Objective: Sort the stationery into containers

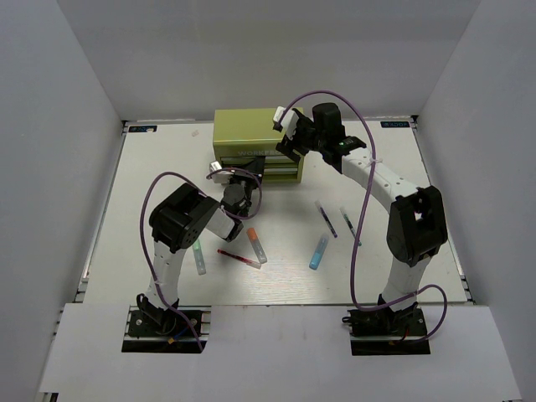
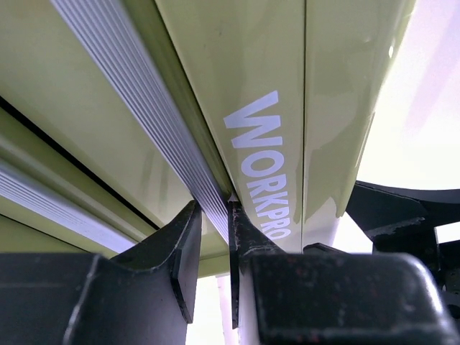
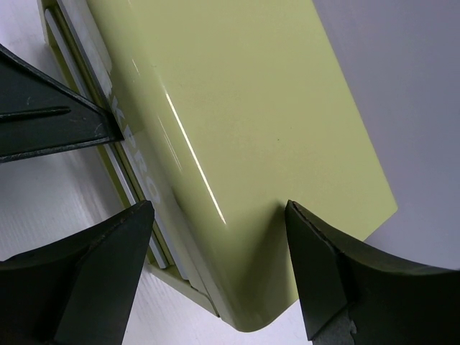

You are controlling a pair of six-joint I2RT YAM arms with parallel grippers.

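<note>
An olive-green WORKPRO drawer box (image 1: 251,126) stands at the back of the table. My left gripper is at its front, fingertips against a ridged drawer strip (image 2: 158,115) beside the lettering, the fingers slightly apart. My right gripper stands open around the box's top front corner at its right end, a finger on either side. Loose on the table lie an orange-capped marker (image 1: 257,245), a red pen (image 1: 239,259), a green marker (image 1: 198,256), a blue marker (image 1: 318,251) and two dark pens (image 1: 327,219) (image 1: 350,226).
Both arms reach in from the front corners toward the box, close to each other. The table (image 1: 151,142) is bare at the back left and along the middle front. Grey walls bound the sides and back.
</note>
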